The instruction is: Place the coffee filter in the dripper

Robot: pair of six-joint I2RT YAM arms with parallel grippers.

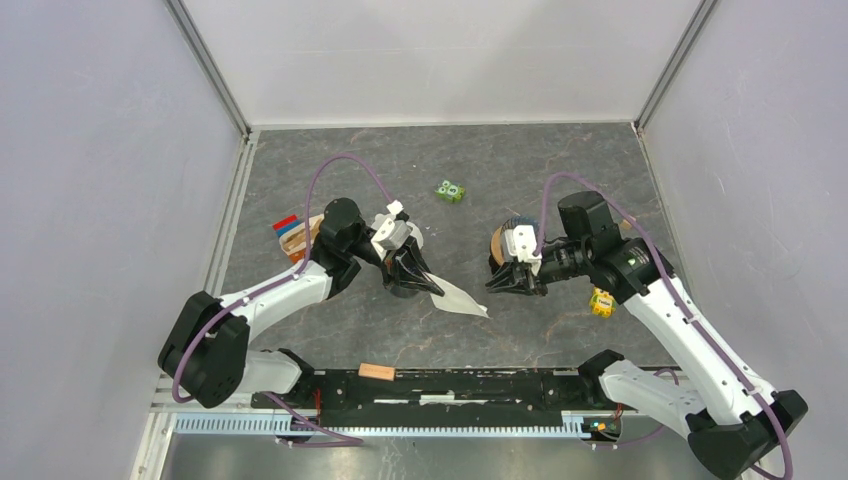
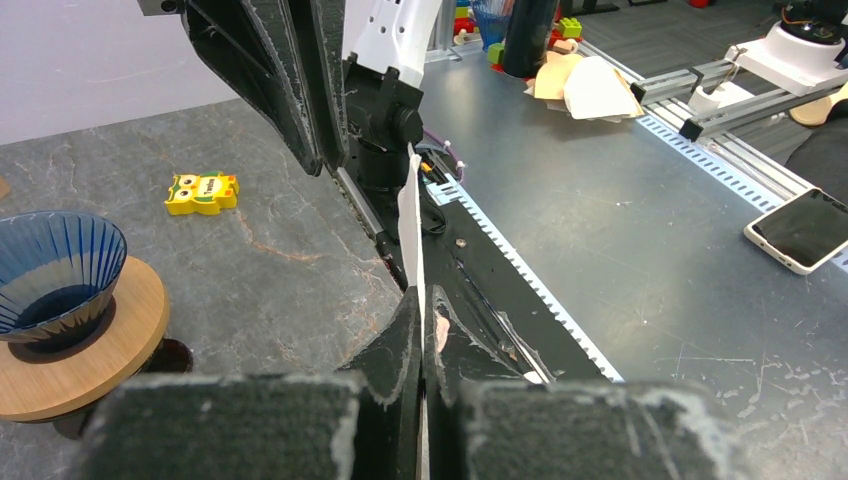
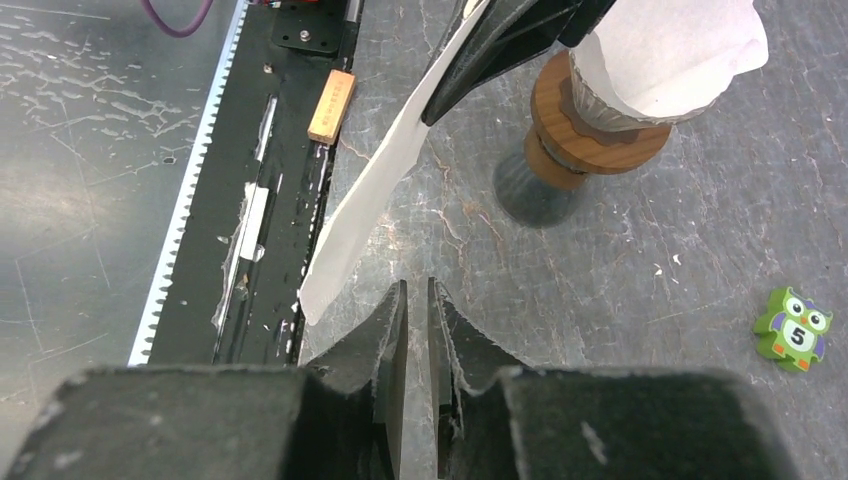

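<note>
A white paper coffee filter hangs from my left gripper, which is shut on it; in the left wrist view the filter stands edge-on above the fingertips. My right gripper is apart from the filter, its fingertips slightly parted with nothing between them. In the left wrist view a blue ribbed dripper sits on a wooden stand. In the right wrist view, behind the left gripper, another holder on a wooden collar has white paper in it.
A green owl block lies at the back, a yellow one at the right. Colourful items lie behind the left arm. A small wooden block is at the front edge.
</note>
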